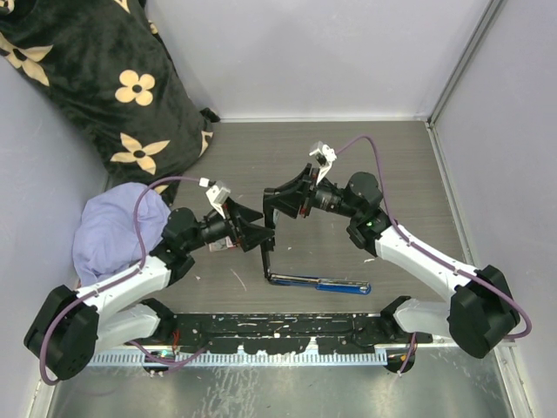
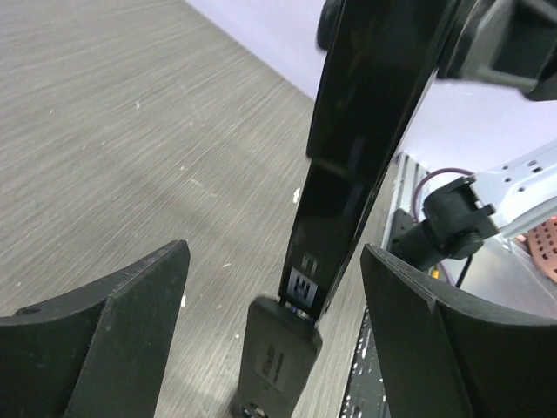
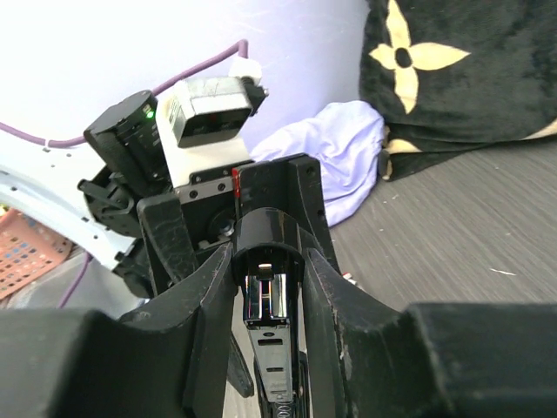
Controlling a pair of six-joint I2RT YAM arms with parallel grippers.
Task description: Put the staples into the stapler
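The black stapler (image 1: 268, 259) is raised with its length running toward the front of the table. My right gripper (image 1: 280, 202) is shut on its far end. In the right wrist view the stapler's rounded end (image 3: 267, 228) sits between the fingers, with a silver rail below it. My left gripper (image 1: 264, 228) is open at the stapler's middle. In the left wrist view the stapler's dark body (image 2: 326, 209) passes between the spread fingers, a gap showing on each side. A small white-and-red item (image 1: 223, 245), perhaps staples, shows partly beneath the left gripper.
A blue-handled tool (image 1: 344, 286) lies just below the stapler's lower end. A lavender cloth (image 1: 117, 231) and a dark flowered cushion (image 1: 130, 96) fill the left side. The back and right of the table (image 1: 383, 157) are clear.
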